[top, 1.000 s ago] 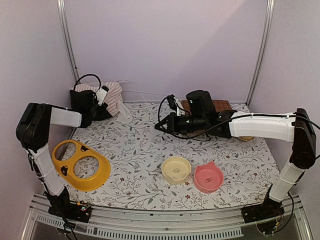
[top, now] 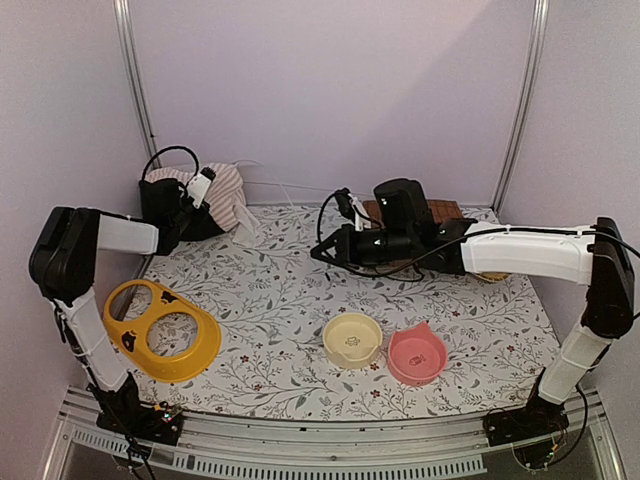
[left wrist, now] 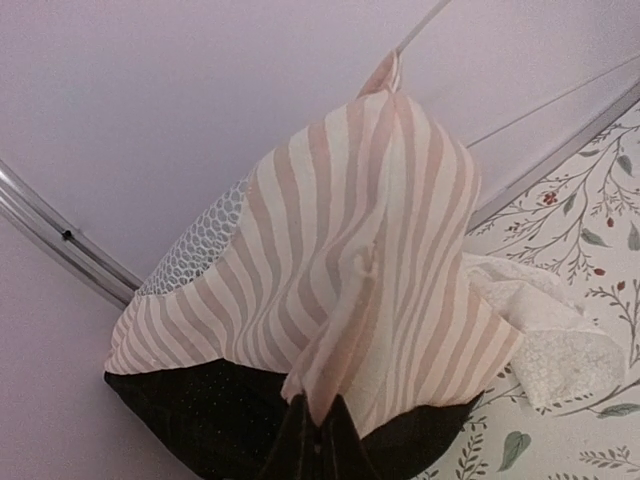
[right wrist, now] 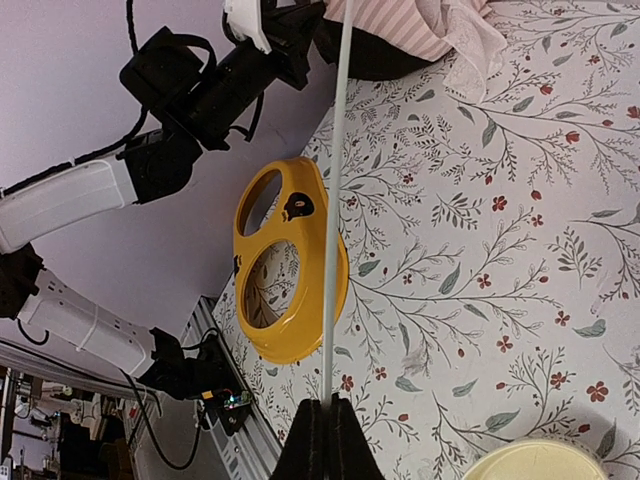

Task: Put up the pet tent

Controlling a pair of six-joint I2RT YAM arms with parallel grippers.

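Observation:
The pet tent (left wrist: 330, 220), pink-and-white striped fabric with a black base and white lace, lies bunched in the back-left corner. My left gripper is over it, shut on a fold of the striped fabric. A long thin white pole (right wrist: 332, 250) runs from my right gripper, which is shut on it, up across the view toward the tent. In the top view, my right gripper is at the middle, in front of a brown mat.
A yellow two-hole bowl stand (top: 190, 355) lies at front left. A cream bowl (top: 352, 340) and a pink bowl (top: 417, 355) sit at front right. The brown mat (top: 440, 210) lies at the back right. The middle-left floor is clear.
My left arm has shifted very slightly over the tent; the right arm and the other objects look unchanged.

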